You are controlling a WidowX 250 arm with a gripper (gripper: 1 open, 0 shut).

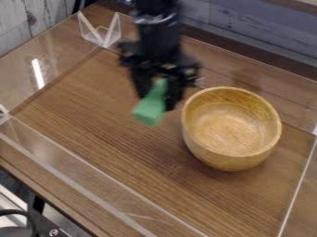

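My gripper [151, 88], dark and motion-blurred, is raised over the upper middle of the wooden table in the camera view. It is shut on a green object [152, 109] that hangs below it, too blurred to make out exactly. A round tan wooden bowl [232, 130] sits on the right, just beside and below the gripper.
The table [111, 176] is bare across the left and front. A clear plastic piece [99, 28] stands at the back left. Dark cable [19, 222] shows at the bottom left corner, and wall edges run along the top.
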